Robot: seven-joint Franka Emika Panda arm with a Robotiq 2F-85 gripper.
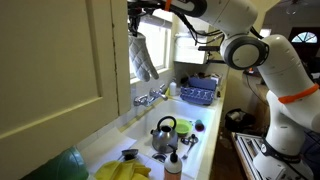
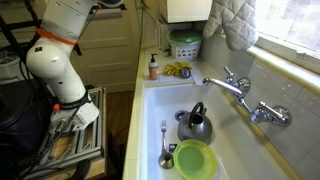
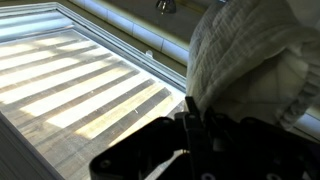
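Note:
A pale grey quilted mitt (image 1: 142,60) hangs below my gripper (image 1: 137,18) in exterior view 1, high near the cupboard door and in front of the window. Its lower part also shows at the top right of exterior view 2, as quilted cloth (image 2: 236,22), with the gripper out of frame there. Close to the lens in the wrist view, the cloth (image 3: 235,55) is pinched at the tips of my dark gripper. The cloth covers part of the fingertips.
Below are the white sink (image 2: 150,110), the wall tap (image 2: 235,85), a kettle (image 2: 195,124) and a green bowl (image 2: 195,160). A soap bottle (image 2: 154,68) stands on the counter. The white cupboard door (image 1: 60,70) is close beside the mitt.

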